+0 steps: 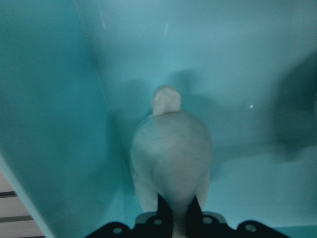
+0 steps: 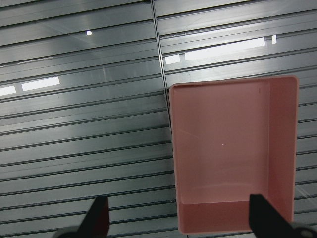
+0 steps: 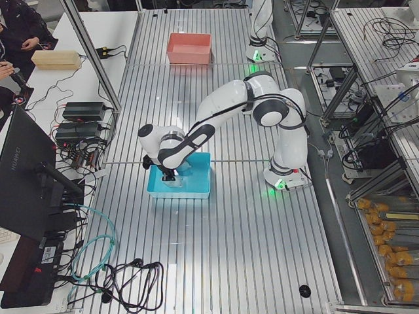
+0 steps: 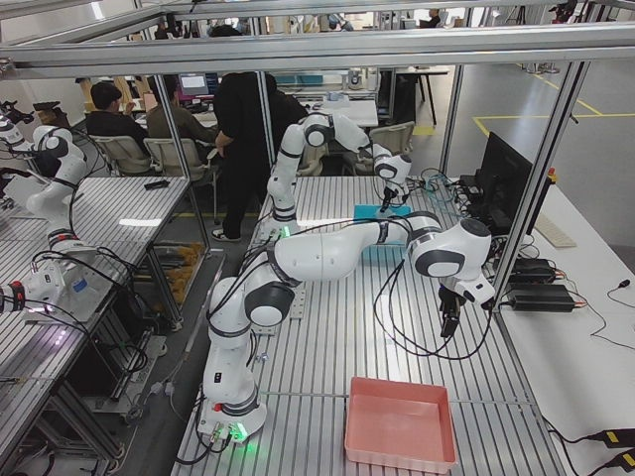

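My left gripper is down inside the blue bin (image 3: 198, 186), shut on a pale soft plush toy (image 1: 171, 153) with a small rounded tab, close to the bin's wall in the left wrist view. My right gripper (image 4: 451, 312) hangs above the table near the pink bin (image 2: 220, 139), open, its fingertips apart at the lower edge of the right wrist view. The pink bin looks empty.
The ridged metal table (image 2: 84, 148) is largely clear between the bins. A monitor (image 3: 23, 196), power units and cables line the left side in the camera left view, with loose cables (image 3: 131, 284) at the front left. Metal posts stand at the table's edges.
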